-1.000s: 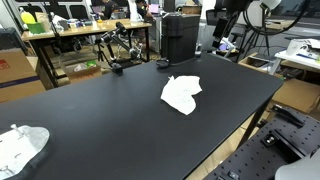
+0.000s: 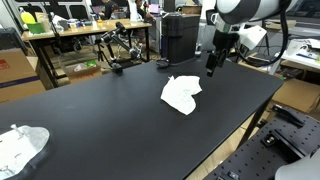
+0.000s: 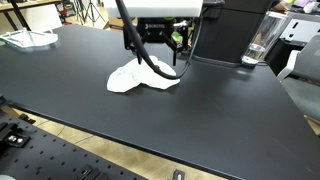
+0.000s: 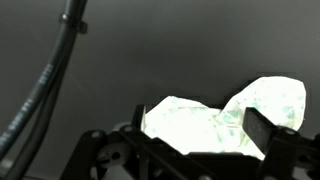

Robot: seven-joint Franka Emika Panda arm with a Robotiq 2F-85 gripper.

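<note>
A crumpled white cloth point(image 2: 181, 93) lies on the dark table, with a faint pattern visible on it in the wrist view. My gripper point(image 2: 212, 66) hangs above the table at the cloth's right in exterior view 1, apart from it. In the wrist view the open gripper has a wide gap between its fingers, and the cloth point(image 4: 205, 130) shows beneath that gap. Nothing is held. Exterior view 2 has the arm in front of part of the scene, with the cloth point(image 3: 134, 77) below it.
A white plate-like item point(image 2: 20, 146) sits at the table's left end. Near the far edge stands a clear container point(image 3: 262, 40). Most of the dark tabletop point(image 2: 110, 120) is bare. A black cable loops beside the gripper.
Compared with about a second ago, my gripper has come down, nearer the tabletop. The cloth lies where it was.
</note>
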